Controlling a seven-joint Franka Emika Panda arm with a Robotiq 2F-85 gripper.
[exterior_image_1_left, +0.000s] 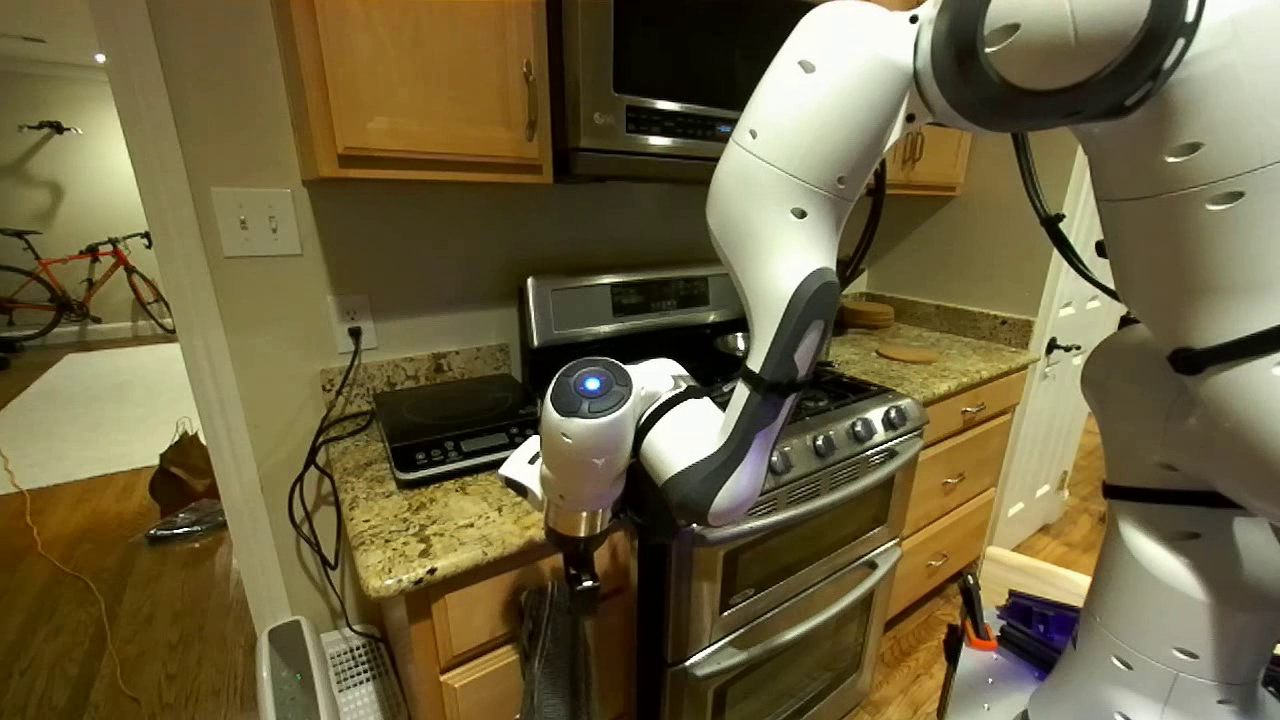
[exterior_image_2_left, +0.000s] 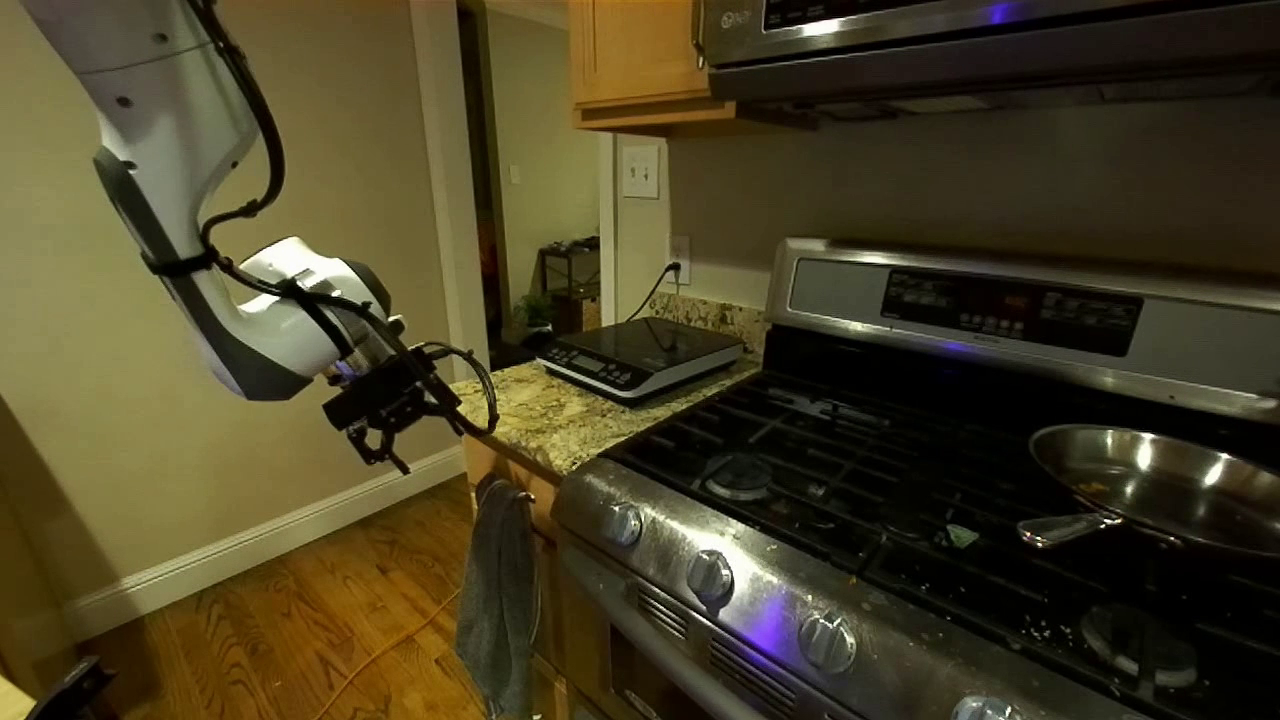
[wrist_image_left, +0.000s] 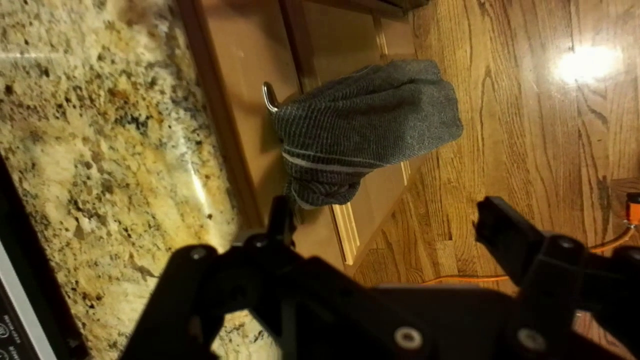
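A dark grey towel (wrist_image_left: 372, 120) with a pale stripe hangs from the metal handle (wrist_image_left: 270, 97) of a wooden drawer beside the stove. In the second exterior view the same towel (exterior_image_2_left: 498, 588) drapes straight down the cabinet front. My gripper is open, its two fingers wide apart with nothing between them. It stands out from the cabinet front, above and apart from the towel; the second exterior view shows the gripper (exterior_image_2_left: 386, 458) left of the counter edge. In the first exterior view the arm partly hides the cabinet, and the towel (exterior_image_1_left: 552, 648) shows below my hand.
The granite counter (exterior_image_2_left: 528, 414) carries a black portable cooktop (exterior_image_2_left: 648, 356). To its right is the gas stove (exterior_image_2_left: 828, 480) with a steel pan (exterior_image_2_left: 1164, 480) on it. Open wooden floor (exterior_image_2_left: 288, 624) lies in front of the cabinet.
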